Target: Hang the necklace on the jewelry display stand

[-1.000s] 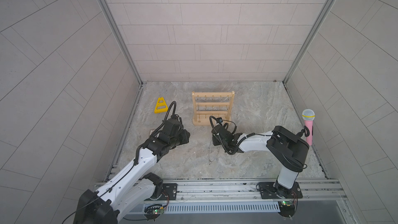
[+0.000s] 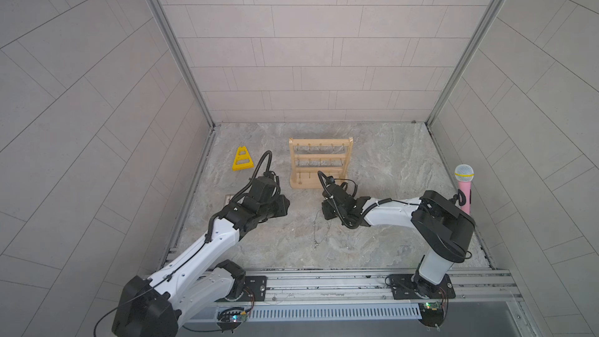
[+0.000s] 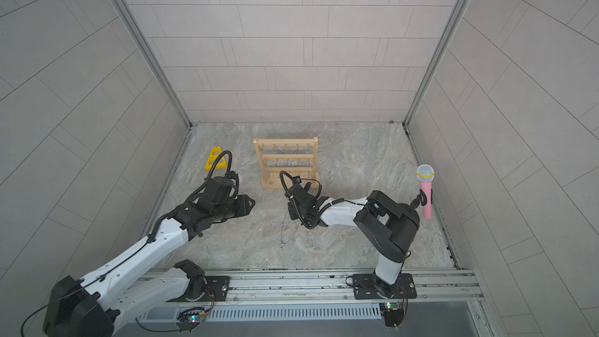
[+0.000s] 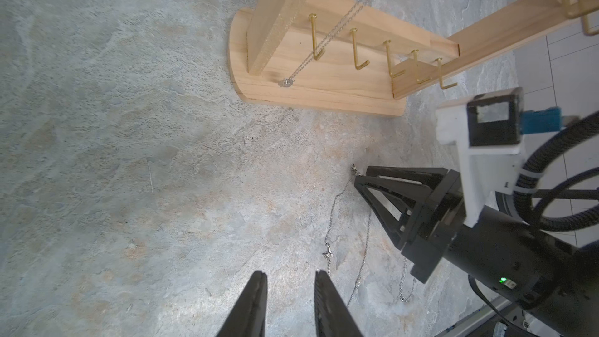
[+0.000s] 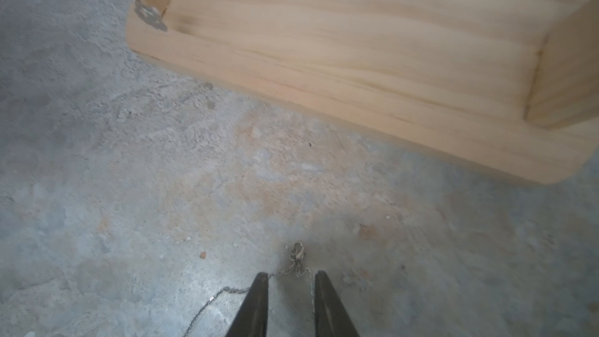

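The wooden display stand (image 2: 320, 142) with brass hooks (image 4: 357, 46) stands at the back middle; a silver chain (image 4: 318, 50) stretches across it in the left wrist view. A thin necklace (image 4: 328, 252) lies loose on the floor beneath my right gripper, whose fingertips are beside the chain's clasp end (image 5: 298, 256). That gripper is open, with a narrow gap. My left gripper hovers left of it, part open with nothing visible between its fingers.
A yellow triangular object (image 2: 242, 158) lies at the back left. A pink microphone (image 2: 464, 193) stands at the far right. The right arm reaches across the front right; the back right corner is clear.
The right arm shifted right. The left gripper moved slightly right since a second ago.
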